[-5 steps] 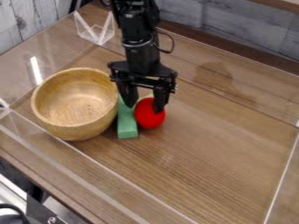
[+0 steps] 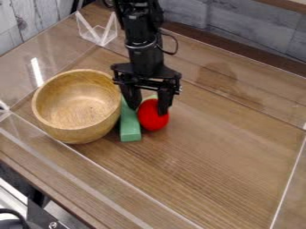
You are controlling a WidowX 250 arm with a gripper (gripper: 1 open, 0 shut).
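Note:
My black gripper (image 2: 146, 89) is low in the middle of the view, over a red round object (image 2: 153, 115) and the top end of a green block (image 2: 131, 127). The green block lies beside a wide wooden bowl (image 2: 72, 102), along its right side. The gripper's fingertips are dark and overlap the objects behind them, so I cannot tell whether it is open or shut, or whether it touches either object.
The bare wooden table (image 2: 230, 152) is clear to the right and front. A light wall stands at the back left, with a dark cable at the bottom left corner.
Very little differs; the gripper has shifted very slightly, and the objects look to be in the same places.

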